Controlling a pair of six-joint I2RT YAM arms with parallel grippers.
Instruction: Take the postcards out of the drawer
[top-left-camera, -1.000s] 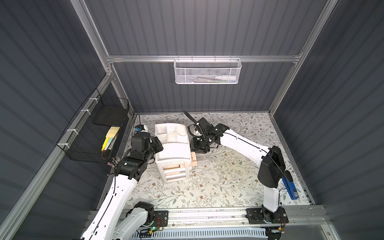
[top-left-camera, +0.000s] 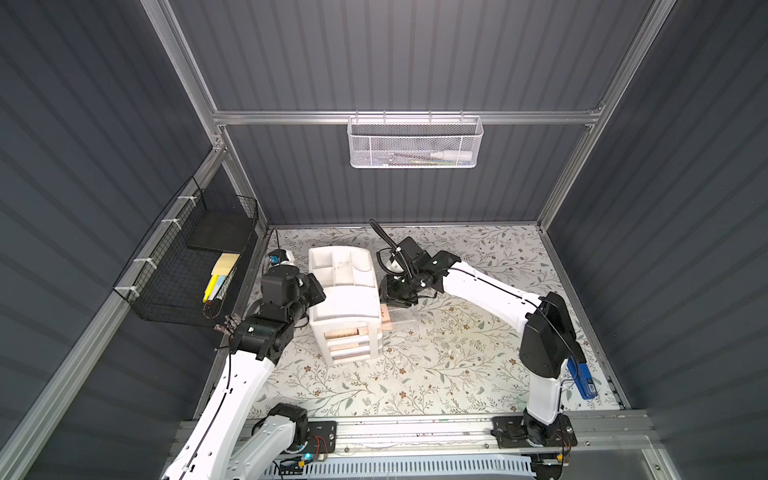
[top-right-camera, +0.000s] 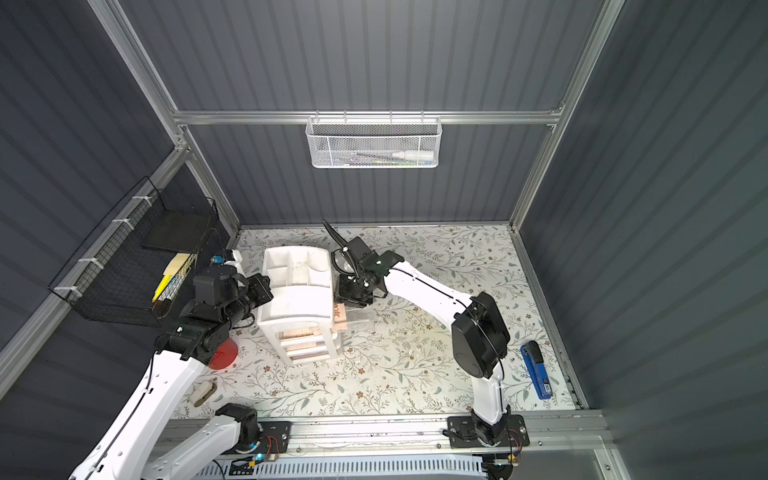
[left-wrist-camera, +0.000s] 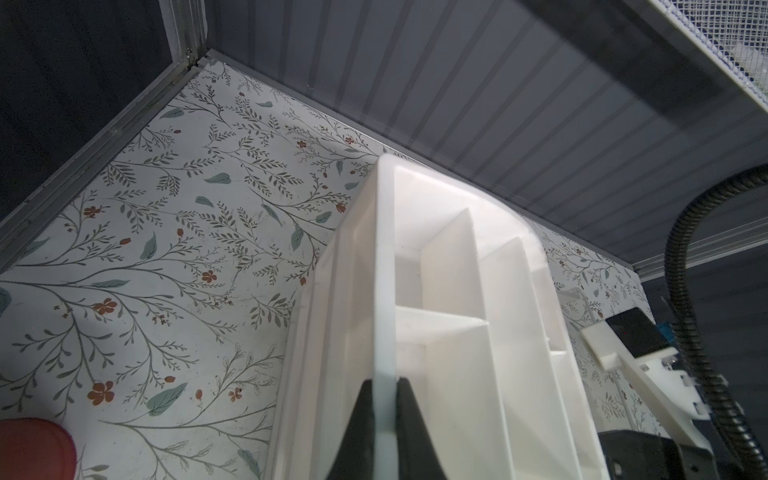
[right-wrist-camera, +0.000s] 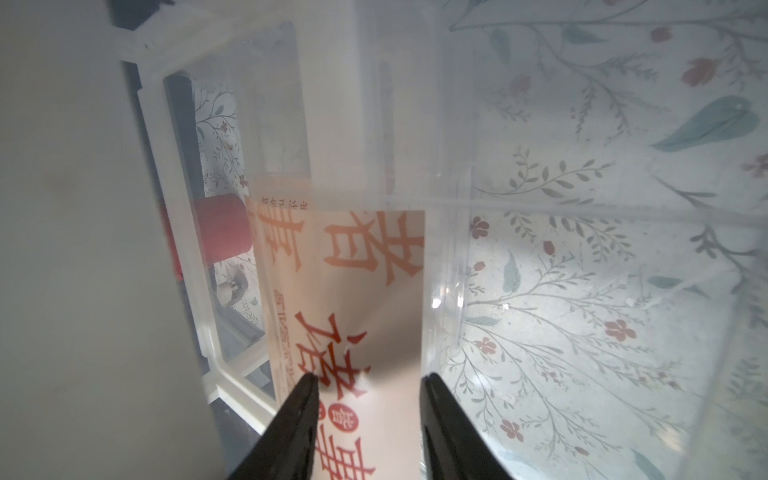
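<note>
A white drawer cabinet (top-left-camera: 345, 300) stands between my arms. From its right side a clear drawer (top-left-camera: 406, 316) is pulled out. A peach postcard (right-wrist-camera: 368, 312) with red characters lies in it, partly under the cabinet; whether more lie beneath, I cannot tell. My right gripper is over the drawer, its fingers (right-wrist-camera: 300, 424) apart above the card, with no card visibly pinched. In the left wrist view, my left gripper is shut on the thin upper rim (left-wrist-camera: 385, 264) of the cabinet, one finger on each side.
A black mesh basket (top-left-camera: 172, 280) hangs at the left wall, a white mesh basket (top-left-camera: 416, 149) at the back. A blue stapler (top-right-camera: 536, 369) lies far right. A red object (top-right-camera: 224, 353) is left of the cabinet. Floor right of the drawer is clear.
My right arm has shifted very slightly to the right, and the cabinet appears a touch further left. The left arm has stayed almost still.
</note>
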